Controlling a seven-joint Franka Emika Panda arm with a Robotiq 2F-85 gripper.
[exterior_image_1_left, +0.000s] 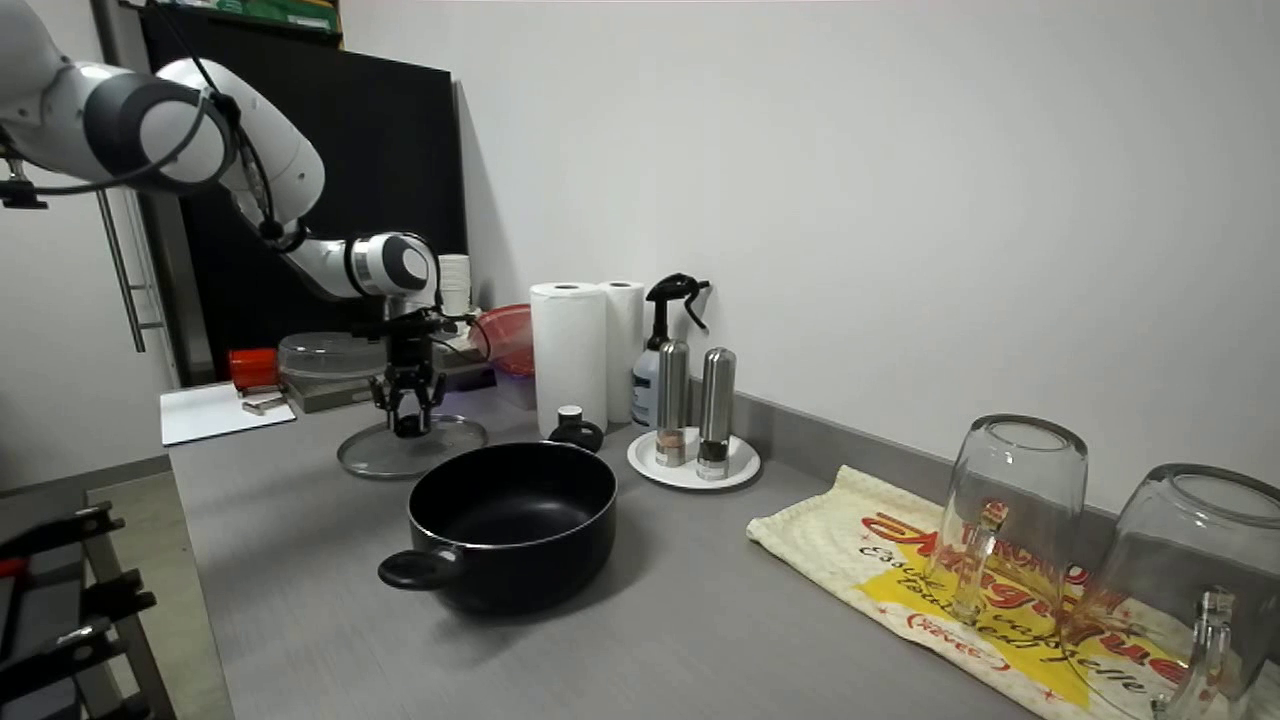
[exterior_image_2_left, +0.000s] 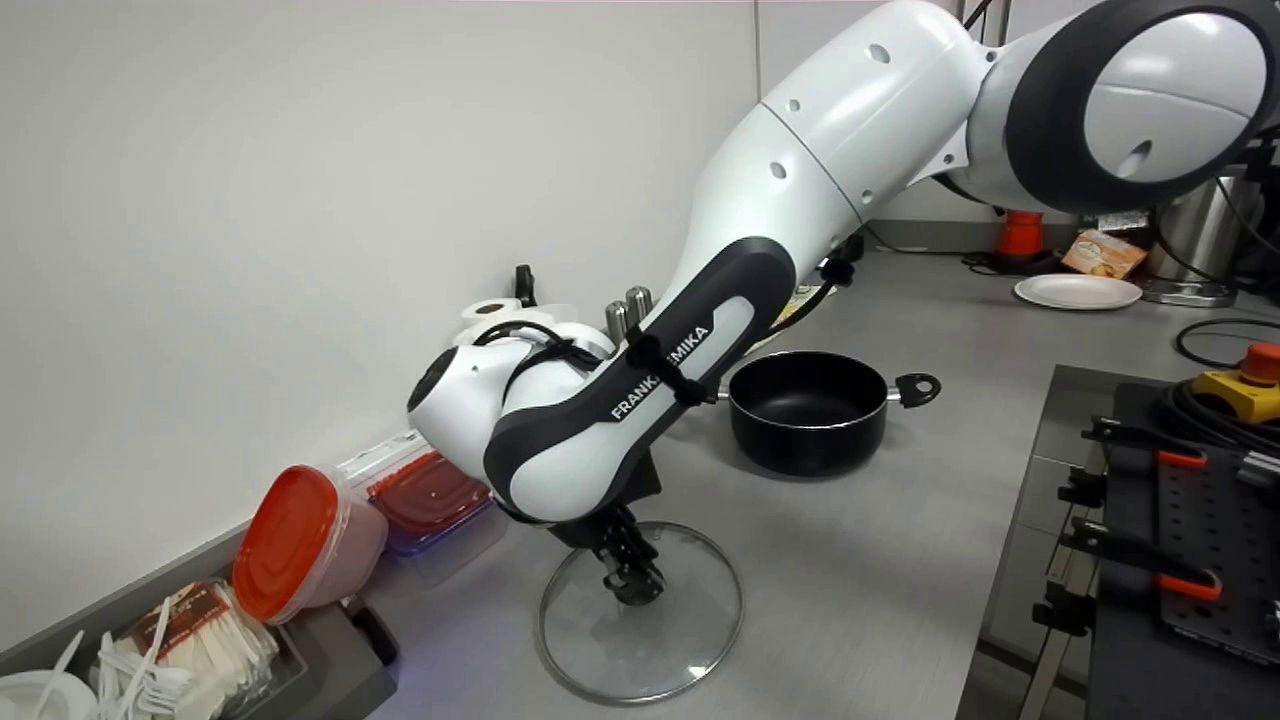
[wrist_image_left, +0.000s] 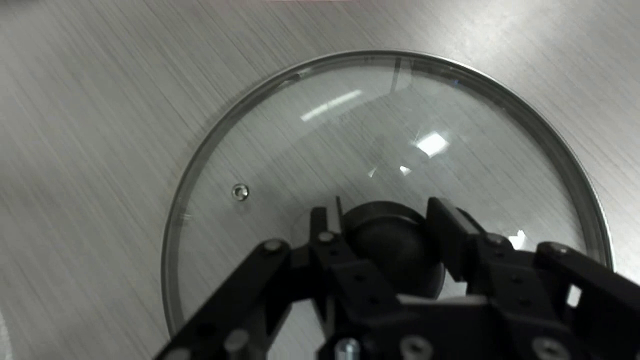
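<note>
A round glass lid (exterior_image_1_left: 378, 454) with a metal rim lies on the grey counter, left of and behind the black pot in exterior view 1. My gripper (exterior_image_1_left: 410, 422) points down at its centre. In the wrist view the fingers (wrist_image_left: 445, 231) stand on either side of the black knob (wrist_image_left: 390, 249), and my gripper is shut on it. Exterior view 2 shows the lid (exterior_image_2_left: 636, 654) flat on the counter, its knob mostly hidden by my gripper (exterior_image_2_left: 633, 586). The black pot (exterior_image_2_left: 806, 414) stands uncovered and empty.
Paper towel rolls (exterior_image_1_left: 567, 354), a spray bottle (exterior_image_1_left: 648, 372) and two grinders on a white plate (exterior_image_1_left: 744, 466) line the wall. Glass jars (exterior_image_1_left: 1014, 516) stand on a cloth at right. Plastic containers (exterior_image_2_left: 294, 546) sit near the lid. The front counter is clear.
</note>
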